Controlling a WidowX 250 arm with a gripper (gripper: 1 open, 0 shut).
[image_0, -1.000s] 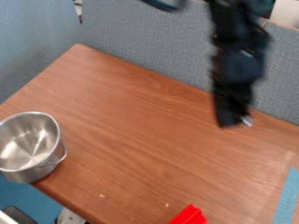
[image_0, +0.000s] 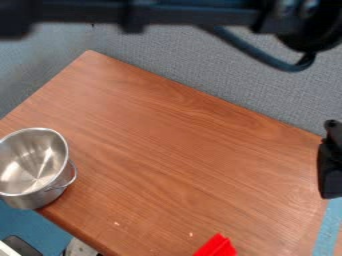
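Observation:
A steel pot (image_0: 34, 165) sits at the left edge of the wooden table (image_0: 174, 130). A red object (image_0: 215, 247) lies at the bottom edge, partly out of frame. The black arm (image_0: 160, 14) crosses the top. A dark part, perhaps of the gripper, shows at the right edge, cut off; its fingers cannot be made out.
The middle of the table is clear. A grey wall or partition stands behind it. Blue surfaces show at lower left and lower right, with dark and white items at the bottom left.
The arm and gripper have swung from the upper middle to the right, out to the frame's edge, and the arm's upper link now spans the top. The pot and red object have not moved.

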